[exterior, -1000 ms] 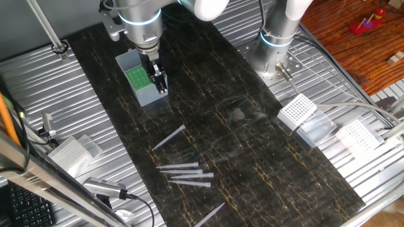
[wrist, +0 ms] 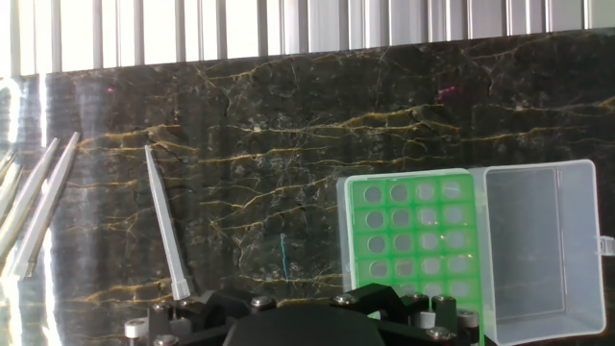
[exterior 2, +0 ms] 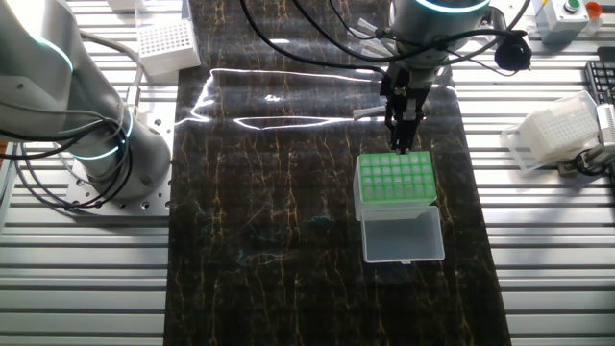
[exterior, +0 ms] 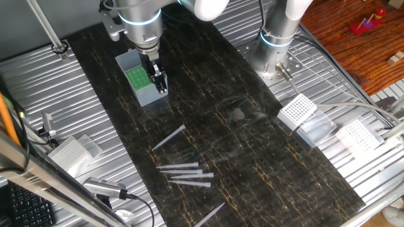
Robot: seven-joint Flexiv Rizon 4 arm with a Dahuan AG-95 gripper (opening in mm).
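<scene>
My gripper hangs beside and over the edge of the tip box, pointing down. In the wrist view its fingers stand wide apart at the bottom edge, with nothing seen between them; the gripper is open. A green rack with rows of holes fills one half of the box. The hinged clear lid lies folded open beside it. One pipette tip lies alone on the dark board. Several more tips lie grouped farther off, and another tip rests near the front edge.
White tip racks stand to the right, and one more white rack to the left. The base of my own arm rises at the board's right edge. The middle of the dark board is clear.
</scene>
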